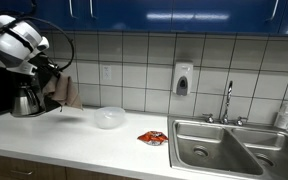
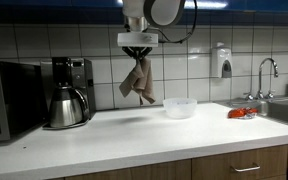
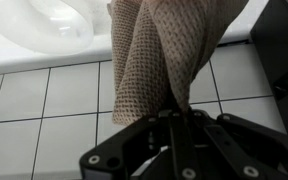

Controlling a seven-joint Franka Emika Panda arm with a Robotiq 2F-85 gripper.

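Observation:
A brown waffle-textured cloth (image 2: 139, 82) hangs from my gripper (image 2: 139, 52) above the counter, its lower end clear of the surface in exterior view 2. The gripper is shut on a gathered part of it. In the wrist view the cloth (image 3: 154, 65) spreads out from the fingers (image 3: 174, 115) and covers much of the middle. A translucent white bowl (image 1: 110, 118) stands on the counter to the right of the cloth in exterior view 1; nothing is visible in it.
A coffee maker with a steel carafe (image 2: 68, 105) stands left of the cloth, beside a dark microwave (image 2: 8, 100). A red packet (image 1: 152, 138) lies between the bowl and the sink (image 1: 206, 150). The front of the counter (image 1: 79, 145) is clear.

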